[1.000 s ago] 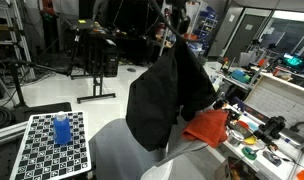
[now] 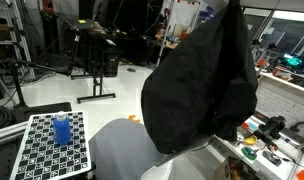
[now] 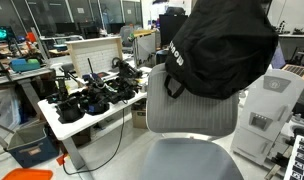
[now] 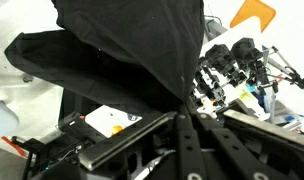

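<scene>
A large black cloth or garment (image 2: 197, 85) hangs high over the grey chair (image 2: 120, 142). In the second exterior view the black cloth (image 3: 217, 50) hangs about the top of the chair's mesh backrest (image 3: 192, 112); whether it rests there I cannot tell. Seen from the wrist, the cloth (image 4: 142, 40) narrows to a gathered fold at my gripper, which is shut on it. Both exterior views leave the gripper itself out of sight, cut off or hidden by the cloth.
A blue bottle (image 2: 62, 128) stands on a checkered board (image 2: 37, 152) at the left. Behind the chair, a white table (image 3: 77, 125) carries several dark devices. A wall bench (image 2: 282, 95) with small objects lies to the right. Some floor at centre left is open.
The black cloth has risen and moved right, spreading wider. It now covers the red-orange cloth that showed by the chair back earlier. Bottle and board have stayed put.
</scene>
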